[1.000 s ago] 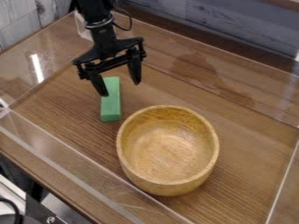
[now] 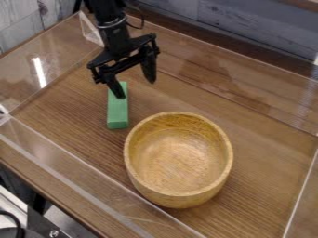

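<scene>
A green rectangular block (image 2: 118, 111) lies on the wooden table, left of a large tan oval bowl (image 2: 178, 158). My black gripper (image 2: 132, 82) hangs over the upper end of the green block, its fingers spread open, one finger reaching down by the block's top end, the other out to the right above bare table. Nothing shows between them.
The bowl takes up the lower middle. The right side and upper right of the wooden surface (image 2: 248, 74) are bare. Dark cables show at the lower left edge.
The gripper has moved slightly to the right, over the top end of the green block. The block and bowl have not moved.
</scene>
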